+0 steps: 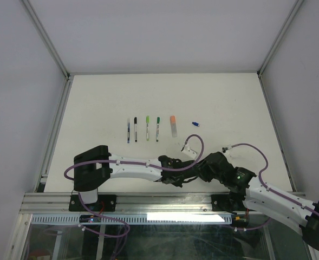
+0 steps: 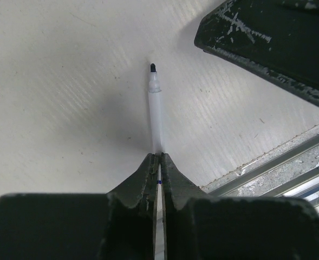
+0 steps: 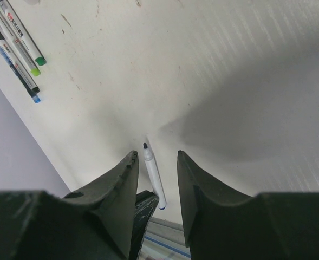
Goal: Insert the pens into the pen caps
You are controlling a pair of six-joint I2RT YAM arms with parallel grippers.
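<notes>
A white pen (image 2: 155,114) with a dark tip lies in my left gripper's area, its rear end at the closed fingertips of my left gripper; whether it is pinched between them is unclear. The same pen (image 3: 153,175) shows in the right wrist view, below and beyond my right gripper, which is open with nothing between its fingers. A small blue cap (image 1: 196,124) lies on the table right of an orange-topped item (image 1: 173,125). Capped pens, among them a green one (image 1: 157,129) and a black one (image 1: 136,129), lie in a row left of it.
The white table (image 1: 105,97) is clear at the back and sides. Both arms meet closely at the front centre, where a metal rail (image 1: 132,200) runs along the edge. The other arm's dark body (image 2: 262,49) fills the upper right of the left wrist view.
</notes>
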